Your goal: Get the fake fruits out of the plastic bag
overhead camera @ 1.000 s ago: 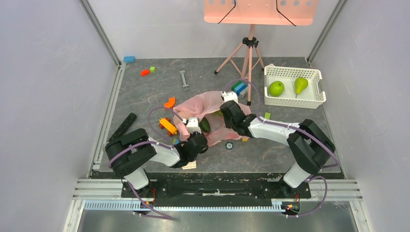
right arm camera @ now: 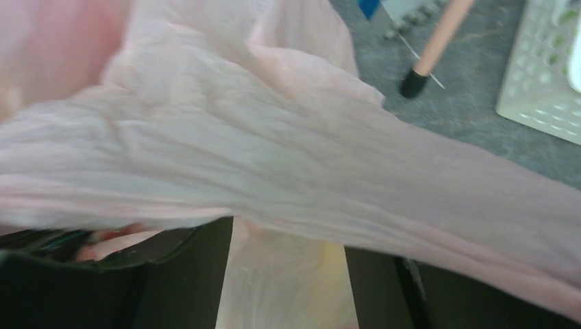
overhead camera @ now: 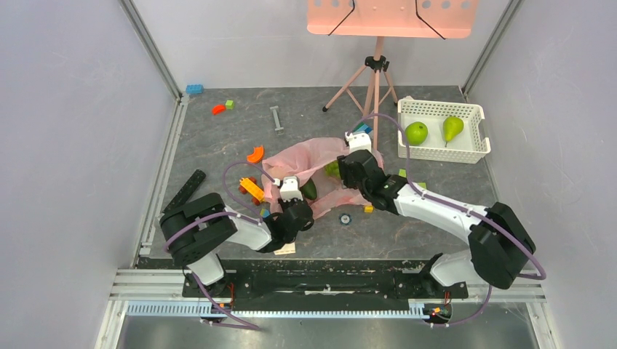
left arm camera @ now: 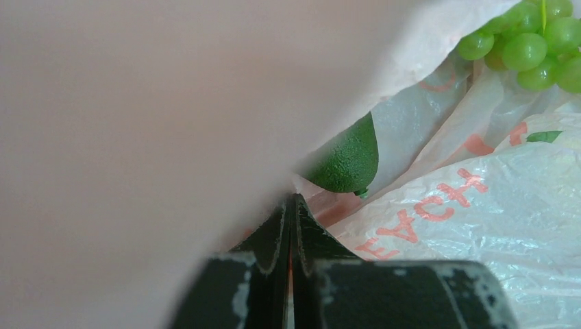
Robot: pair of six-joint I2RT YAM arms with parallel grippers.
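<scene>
The pinkish plastic bag (overhead camera: pixel 302 154) lies crumpled mid-table, its mouth towards the arms. Inside it the left wrist view shows a dark green avocado-like fruit (left arm camera: pixel 349 159) and green grapes (left arm camera: pixel 526 49). My left gripper is shut at the bag's near left, with blurred plastic covering its left side; whether plastic is pinched in the tips is unclear. At the bag's right part, my right gripper stands part open under a fold of plastic. Something yellowish shows faintly between its fingers, not clearly held. A green apple (overhead camera: pixel 416 133) and a pear (overhead camera: pixel 452 128) lie in the white basket (overhead camera: pixel 444 154).
A pink tripod stand (overhead camera: pixel 376 94) rises behind the bag. Toy pieces, among them a yellow toy (overhead camera: pixel 252 189) and an orange arc (overhead camera: pixel 255 154), lie left of it. A small round item (overhead camera: pixel 345 218) sits in front. The far-left table is mostly clear.
My right arm has shifted to the right over the bag, its gripper drawing away from the left one. The left arm has barely moved. Fruit in the basket is unchanged.
</scene>
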